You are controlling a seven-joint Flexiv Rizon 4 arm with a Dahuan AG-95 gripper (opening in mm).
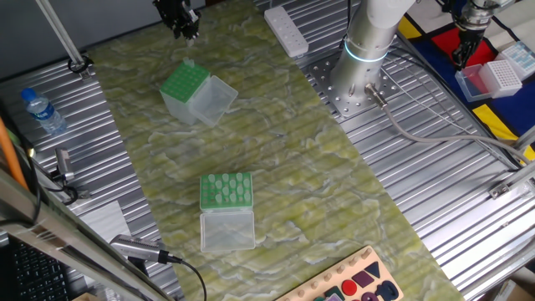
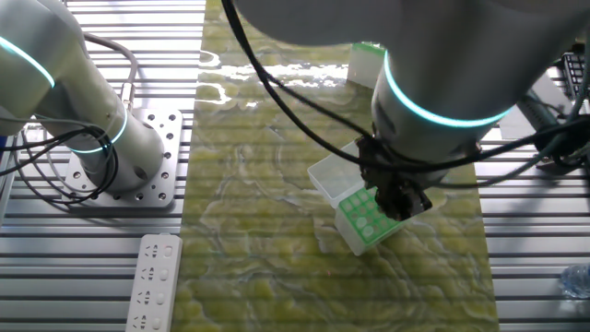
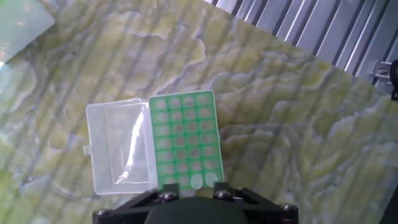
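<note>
In exterior view 1, a green-topped tube rack (image 1: pixel 185 81) with its clear lid (image 1: pixel 214 100) folded open stands at the far end of the mat. The wrist view shows the same rack (image 3: pixel 185 138), its grid mostly without raised tubes. Two pale tube tops (image 3: pixel 196 181) stand out along its near edge. My gripper is just beyond that edge in this view, its fingers apart, with nothing seen held. From exterior view 1 the gripper (image 1: pixel 193 36) hangs above the rack, clear of a short tube end (image 1: pixel 189 63) poking up from the far edge.
A second green rack (image 1: pixel 226 191) with several raised tubes and an open lid sits mid-mat. Nearer lies a wooden shape board (image 1: pixel 351 280). A power strip (image 1: pixel 286 32) and a bottle (image 1: pixel 43 113) flank the mat, which is clear between the racks.
</note>
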